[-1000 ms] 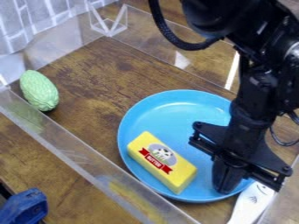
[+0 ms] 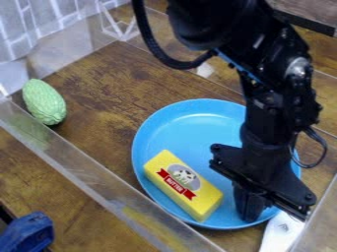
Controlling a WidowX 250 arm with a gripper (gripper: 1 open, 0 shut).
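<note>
A yellow butter box (image 2: 184, 186) with a red label lies tilted on a blue plate (image 2: 166, 126). My black gripper (image 2: 255, 205) is low over the right part of the plate, just right of the box. Its fingertips are dark and overlap, so I cannot see whether anything is between them.
A pale green cabbage-like vegetable (image 2: 43, 101) sits at the left on the wooden table (image 2: 108, 83). A blue object (image 2: 24, 234) is at the lower left, and a white utensil (image 2: 282, 234) at the lower right. Clear walls run around the area.
The upper arm has shifted left and changed its angle over the plate. The gripper stays low by the butter box, which looks roughly in place.
</note>
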